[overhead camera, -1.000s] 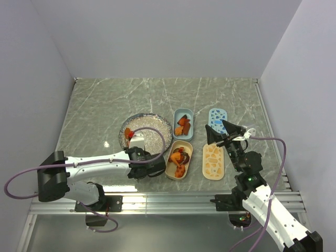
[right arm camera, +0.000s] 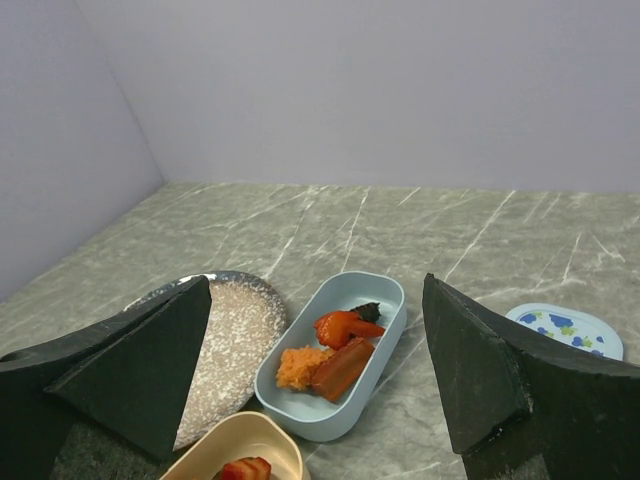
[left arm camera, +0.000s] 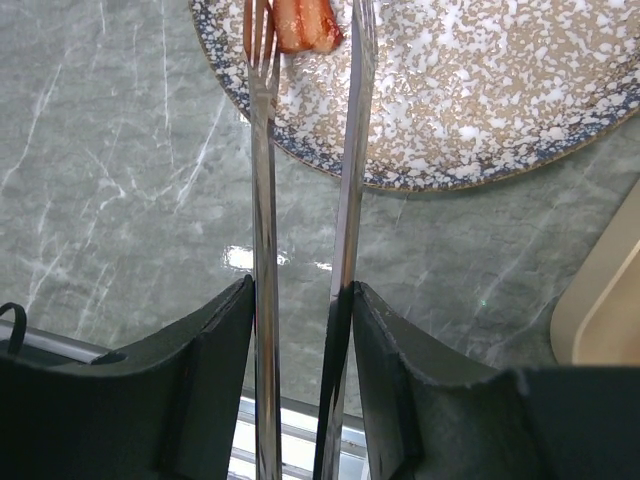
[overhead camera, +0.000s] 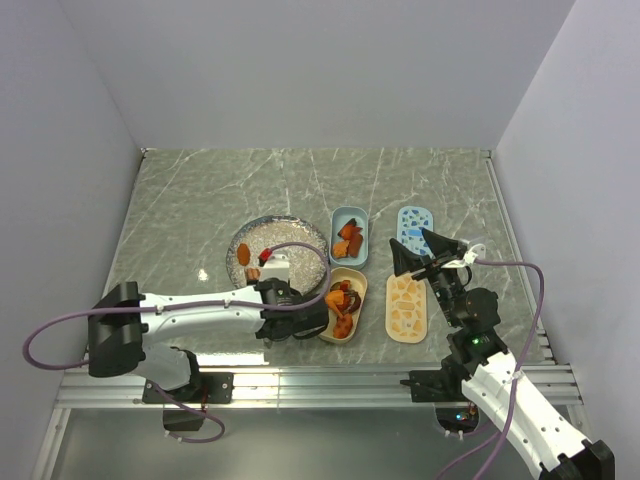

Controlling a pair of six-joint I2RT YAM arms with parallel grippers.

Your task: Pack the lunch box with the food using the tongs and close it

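Note:
My left gripper holds long metal tongs [left arm camera: 264, 200]; their prongs flank a reddish-brown food piece [left arm camera: 308, 25] on the speckled round plate [left arm camera: 450, 120]. An orange piece [overhead camera: 243, 254] lies at that plate's left side in the top view. The blue lunch box [overhead camera: 349, 213] holds several foods; the cream box [overhead camera: 330, 330] beside my left gripper also holds food. My right gripper [overhead camera: 420, 252] hangs over the right-side moulds, fingers apart with nothing between.
A blue mould tray [overhead camera: 414, 215] and a yellow one [overhead camera: 406, 330] lie on the right. The marble counter [overhead camera: 180, 200] is clear at the back and far left.
My left arm has shifted slightly rightward in the top view. The right arm and the boxes have not moved.

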